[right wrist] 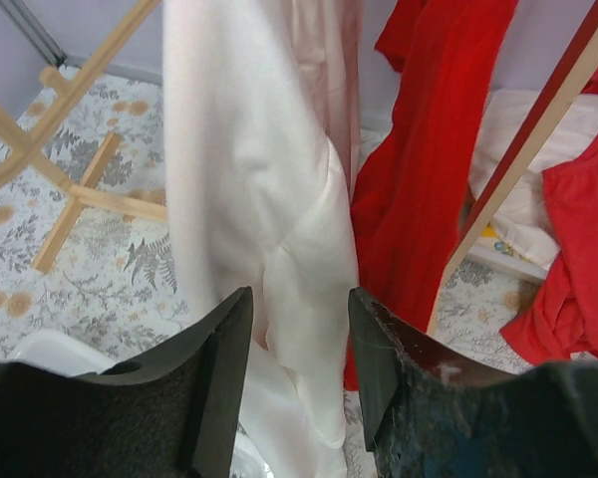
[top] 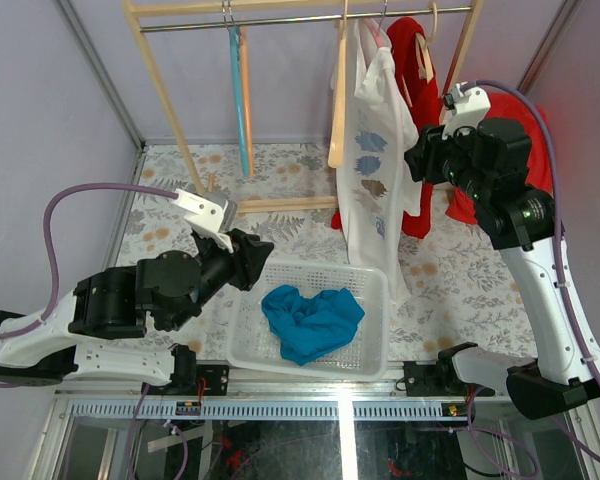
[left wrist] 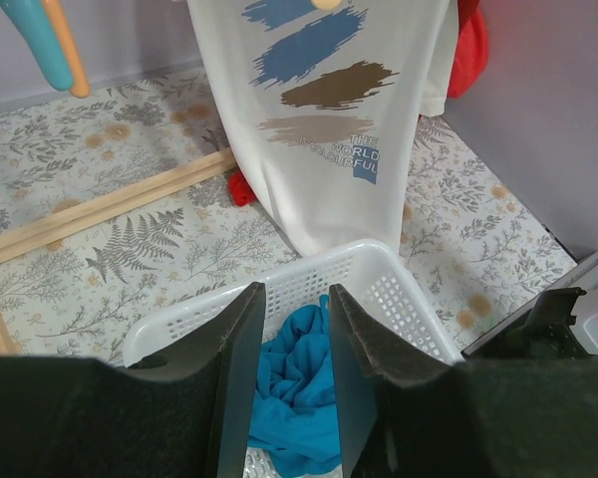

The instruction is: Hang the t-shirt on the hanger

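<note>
A teal T-shirt (top: 313,322) lies bunched in the white basket (top: 371,300). My left gripper (top: 258,258) is above the basket's upper left; in the left wrist view its fingertips (left wrist: 255,299) frame the teal cloth below, part open, with nothing clearly held. A white printed shirt (top: 365,150) hangs from the rail beside red garments (top: 417,80). My right gripper (top: 420,160) is at the white shirt's right edge; in the right wrist view its fingers (right wrist: 379,339) stand apart in front of the white cloth. Teal (top: 237,95) and wooden hangers (top: 338,100) hang on the rail.
A wooden rack with a metal rail (top: 300,22) spans the back. Red cloth (top: 520,150) lies at the back right. The floor left of the basket and under the empty hangers is fairly clear.
</note>
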